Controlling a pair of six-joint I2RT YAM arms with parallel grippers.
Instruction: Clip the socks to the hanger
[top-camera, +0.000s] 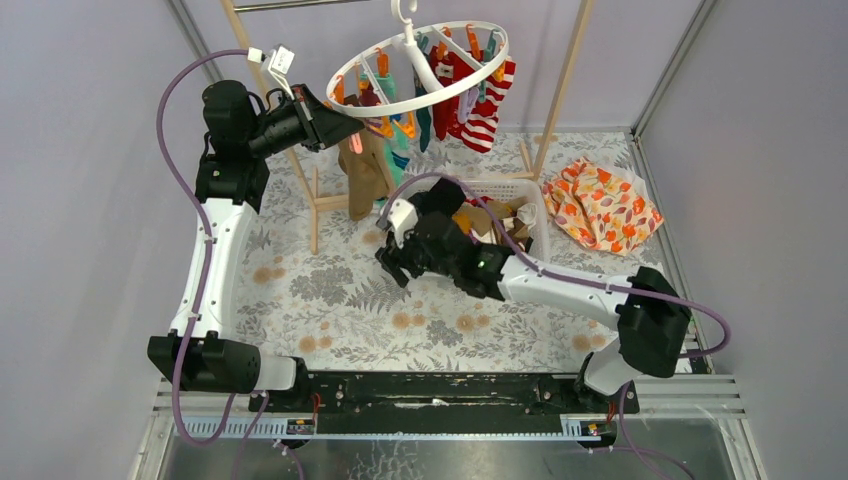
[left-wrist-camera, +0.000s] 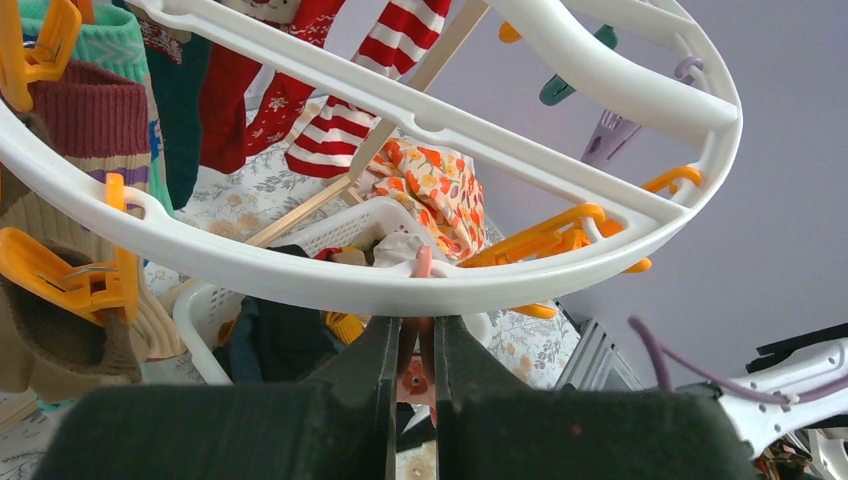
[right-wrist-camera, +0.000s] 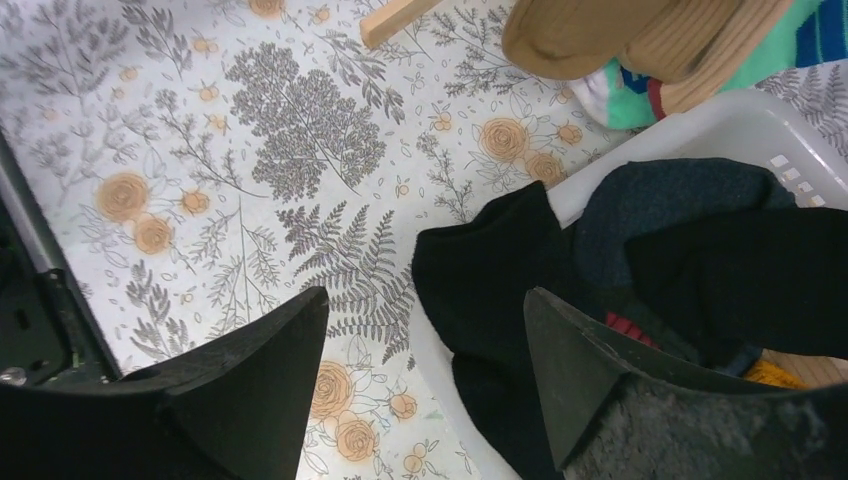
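The white ring hanger carries orange, teal and purple clips with socks hanging from them, red striped, green, brown and maroon. My left gripper is shut on a pink clip at the hanger's front rim. My right gripper is open, low over the left front of the white basket. In the right wrist view, black socks lie over the basket's rim below and between its fingers, apparently not held.
A wooden stand stands behind. An orange-flowered cloth lies right of the basket. The floral mat is clear in front and to the left.
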